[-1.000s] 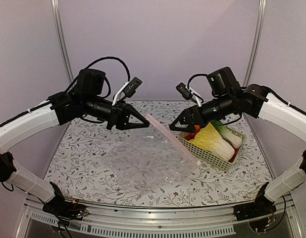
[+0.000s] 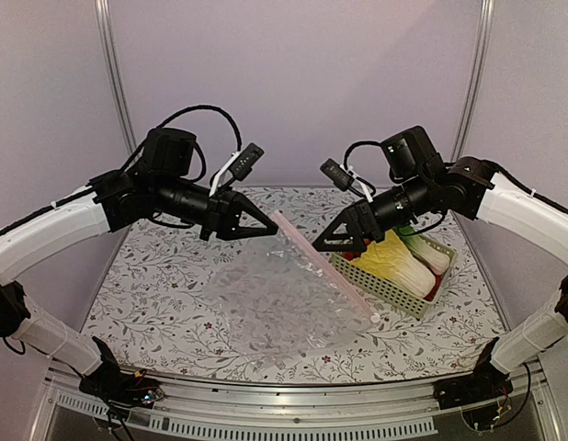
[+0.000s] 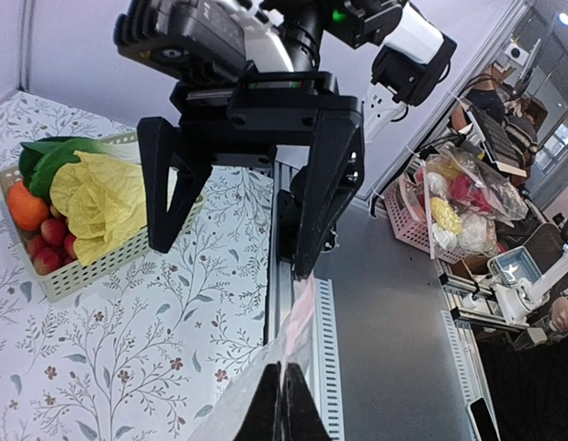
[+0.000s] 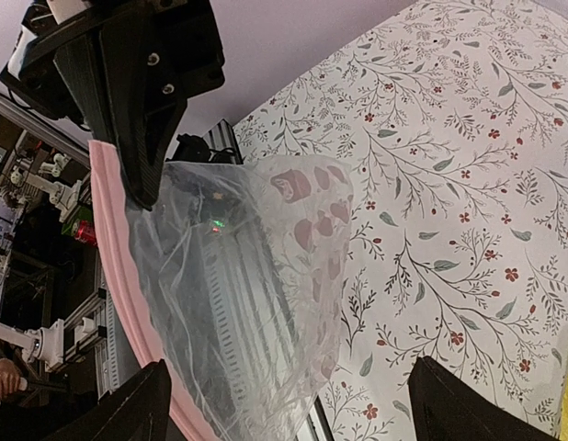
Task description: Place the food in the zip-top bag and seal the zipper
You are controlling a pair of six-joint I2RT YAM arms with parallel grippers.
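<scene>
A clear bag (image 2: pixel 284 303) with a pink zip strip (image 2: pixel 330 266) hangs slanting over the table in the top view. My left gripper (image 2: pixel 273 230) is shut on the strip's upper end; in the left wrist view its fingers (image 3: pixel 303 418) meet on the pink edge. The right gripper (image 2: pixel 318 246) stands open close beside the strip. Between its fingers in the right wrist view, the bag shows beyond, with nothing gripped. No food can be made out inside the bag. A green basket (image 2: pixel 385 292) holds yellow-leaved cabbage (image 2: pixel 394 262) and other produce.
The basket stands at the right, partly beneath my right arm. Patterned cloth (image 2: pixel 155 294) lies bare on the left. A metal rail (image 2: pixel 293 395) runs along the front edge. Off the table, a pink basket (image 3: pixel 408 225) holds wrapped items.
My right gripper has shifted slightly to the front and left toward the strip, still open. The bag's lower part has swung a little to the right. My left gripper keeps its place.
</scene>
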